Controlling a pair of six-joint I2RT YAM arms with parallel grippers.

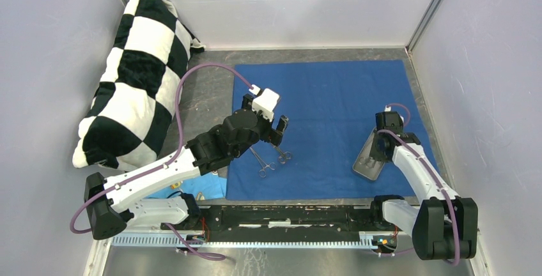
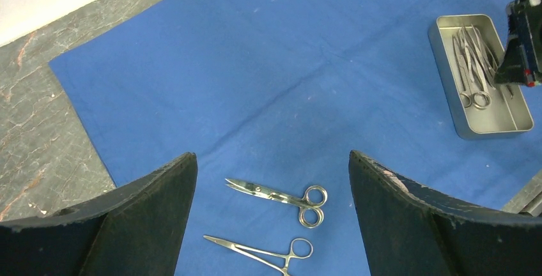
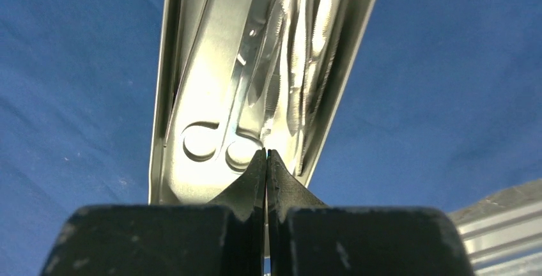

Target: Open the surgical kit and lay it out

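The metal tray (image 2: 492,121) stands on the blue cloth (image 1: 319,116) at the right. Inside it lie scissors (image 3: 232,119) and, beside them, several tweezer-like instruments (image 3: 299,52). Over the tray my right gripper is shut, fingertips together and nothing between them; the scissors' rings lie just beyond the tips, outside the fingers. My left gripper is wide open and empty, held above the cloth's left part. Below it lie separate scissors (image 2: 271,195) and a clamp with ring handles (image 2: 225,243), apart from the fingers.
A checkered cushion (image 1: 140,75) leans at the left wall. Light-blue wrapping (image 1: 213,188) lies at the front left, partly under the left arm. The cloth's middle and back are bare. The right wall (image 1: 492,91) is close to the right arm.
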